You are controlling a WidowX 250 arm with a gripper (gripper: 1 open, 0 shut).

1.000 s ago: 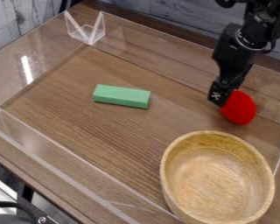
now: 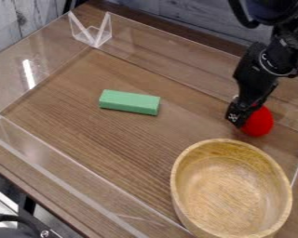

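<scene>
My black gripper (image 2: 246, 106) is at the right side, reaching down from the top, with its lower tip at the upper left of a red round object (image 2: 257, 123). The fingers are open; whether they touch the red object is hard to tell. A large cream bowl (image 2: 230, 226) sits at the bottom right, below the red object. A green block (image 2: 129, 102) lies left of centre on the wooden table.
A small clear plastic holder (image 2: 92, 28) stands at the back left. The middle and lower left of the table (image 2: 89, 158) are clear. The table's edges show at the left and right.
The arm has shifted right and down toward the red object, which looks slightly more covered on its upper left.
</scene>
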